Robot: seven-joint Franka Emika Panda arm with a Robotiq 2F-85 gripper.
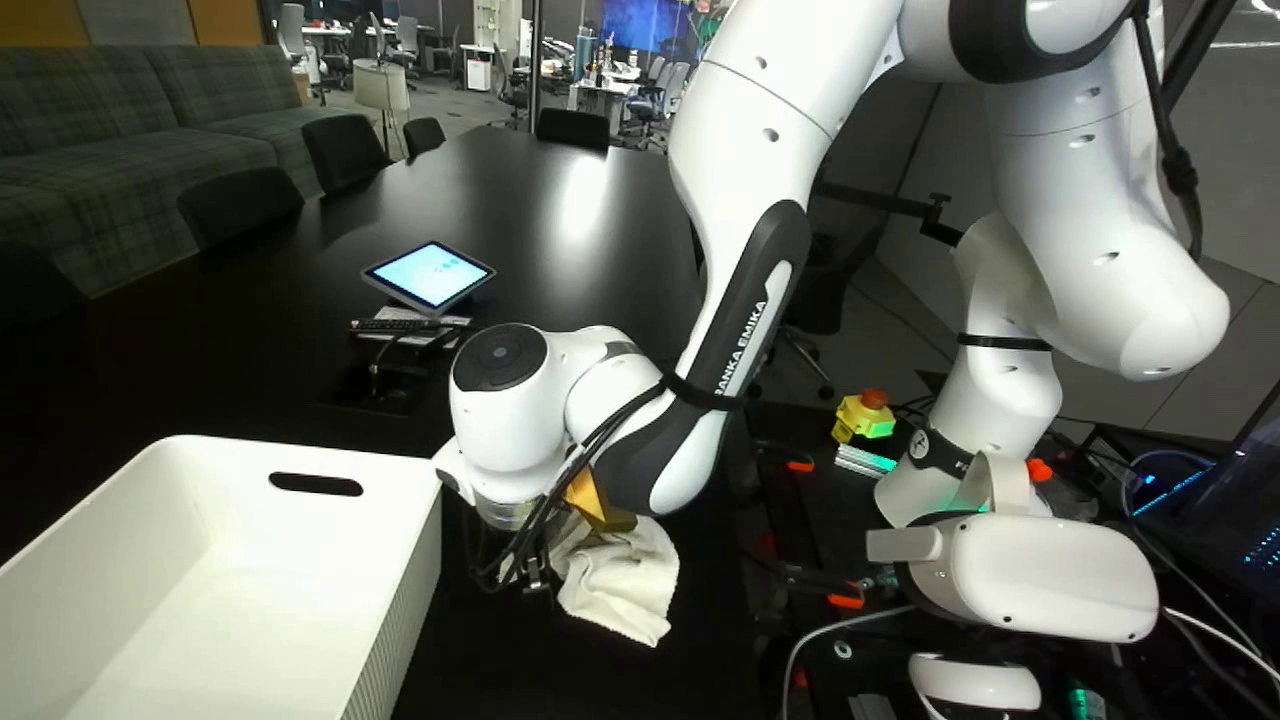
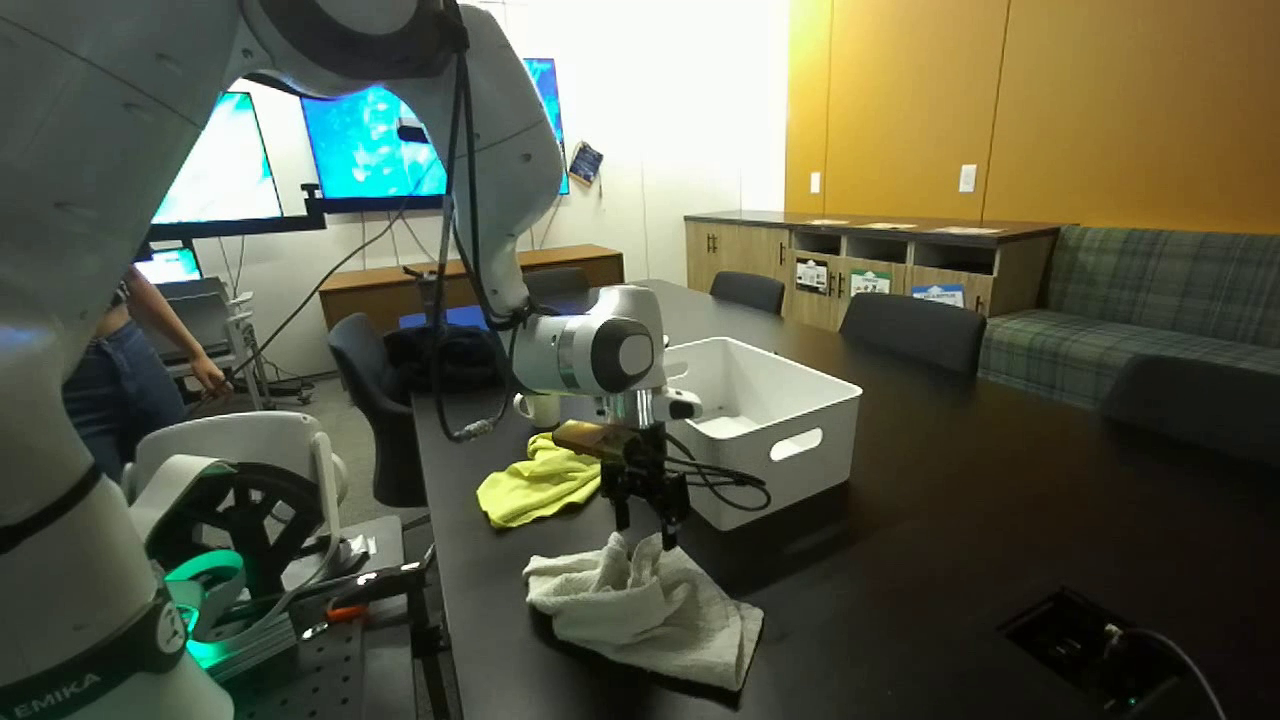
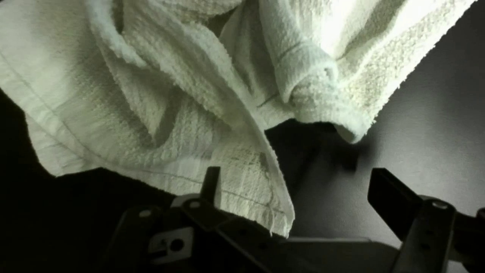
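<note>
A crumpled white towel (image 2: 654,612) lies on the dark table, its folds filling much of the wrist view. My gripper (image 2: 644,528) is low at the towel's edge on the side toward the bin, fingers open. Seen from the wrist, one of its fingers (image 3: 211,186) overlaps a corner of the towel (image 3: 182,113), while the other is over bare table. Between them a towel corner and dark tabletop show; nothing is gripped. In exterior view 1 the arm's hand hides part of the towel (image 1: 624,576) and the fingertips.
Beside the gripper stands an empty-looking white bin (image 2: 780,444) with handle slots. A yellow cloth (image 2: 540,482) rests on the table near its edge, with a light cup (image 2: 542,410) behind. Farther off are a tablet (image 1: 429,275) and a remote (image 1: 396,325). Much of the tabletop is clear.
</note>
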